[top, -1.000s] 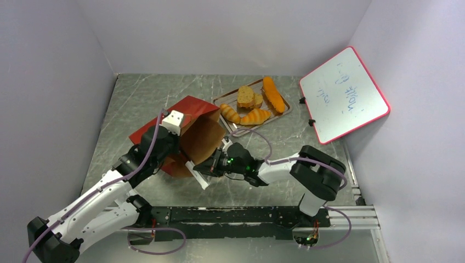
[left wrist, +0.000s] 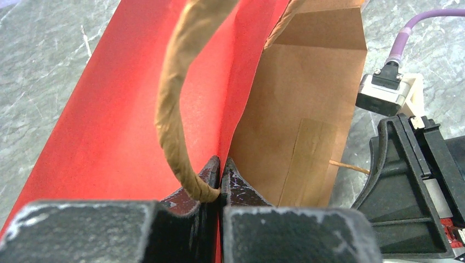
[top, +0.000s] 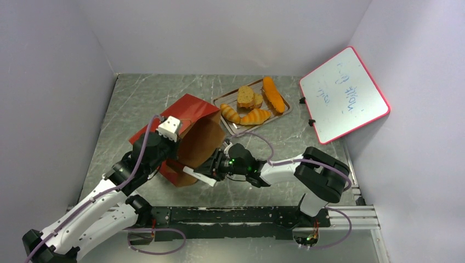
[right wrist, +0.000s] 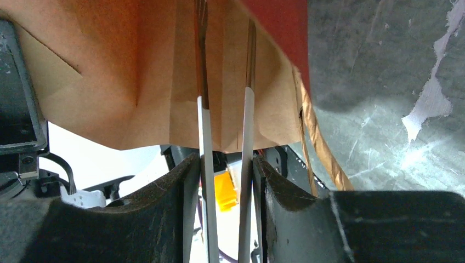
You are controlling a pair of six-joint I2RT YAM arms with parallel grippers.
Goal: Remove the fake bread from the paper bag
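The red paper bag (top: 189,107) lies on its side, its brown inside (top: 203,139) facing right. My left gripper is shut on the bag's rim, beside a twisted paper handle (left wrist: 176,126). My right gripper is closed partway around silver tongs (right wrist: 248,120), whose two arms stand apart between its fingers. Their far ends reach into the bag's mouth, with no bread showing between them. On the tray are a long loaf (top: 272,94), bread slices (top: 245,97) and two croissants (top: 255,116). The bag's depth is hidden from view.
The tray (top: 238,130) stands just behind and to the right of the bag's mouth. At the right leans a whiteboard (top: 345,93) with a red frame. Open grey table lies between tray and whiteboard, and at the back left.
The tongs have swung toward a flatter angle at the bag's mouth. The bag's near lower edge has shifted toward the front. My left gripper has moved only slightly; the bread looks unmoved.
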